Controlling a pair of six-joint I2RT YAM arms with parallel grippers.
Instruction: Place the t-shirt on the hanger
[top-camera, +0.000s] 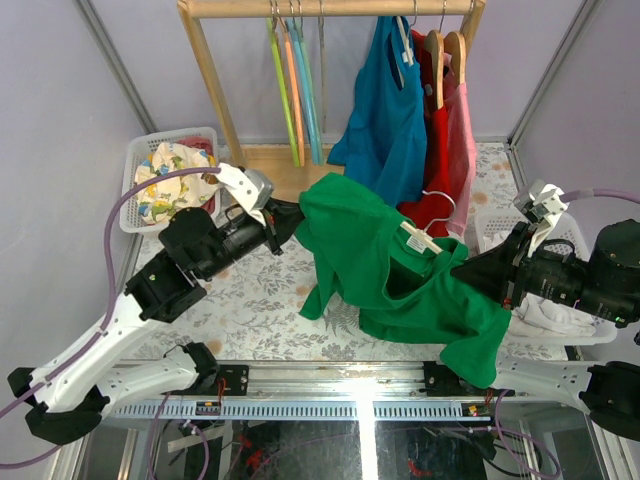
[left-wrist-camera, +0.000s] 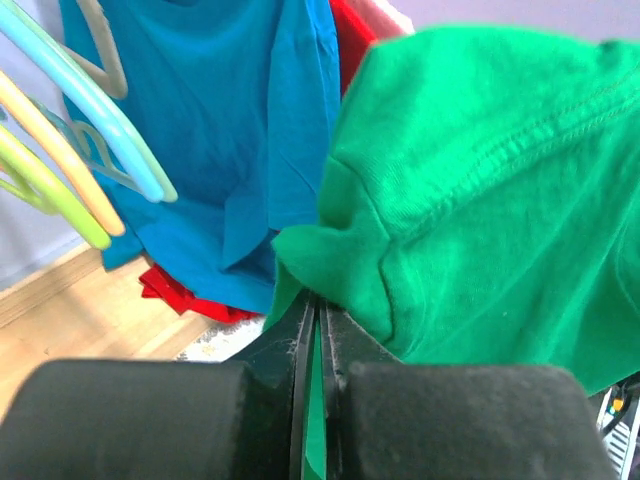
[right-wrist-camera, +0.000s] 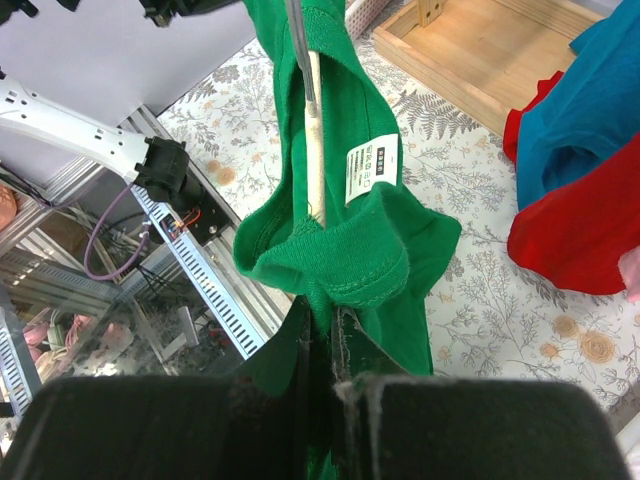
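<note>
The green t-shirt (top-camera: 370, 240) hangs bunched between my two arms. At its neck the light wooden hanger (top-camera: 420, 236) shows, with its pale hook (top-camera: 440, 205) sticking up; the rest of the hanger is hidden by cloth. In the right wrist view, the hanger bar (right-wrist-camera: 315, 150) runs down into the collar beside a white label (right-wrist-camera: 371, 168). My right gripper is shut on a gathered fold of green cloth. My left gripper is shut, its tips against the shirt's left upper edge; whether cloth is pinched there is hard to see.
Behind, a wooden rack (top-camera: 330, 8) carries several empty coloured hangers, a blue shirt (top-camera: 385, 120), a red shirt (top-camera: 430, 160) and a pink one (top-camera: 459, 150). White baskets of clothes stand at the left (top-camera: 130, 190) and right (top-camera: 600, 330). Patterned table surface (top-camera: 250, 310) is clear at left.
</note>
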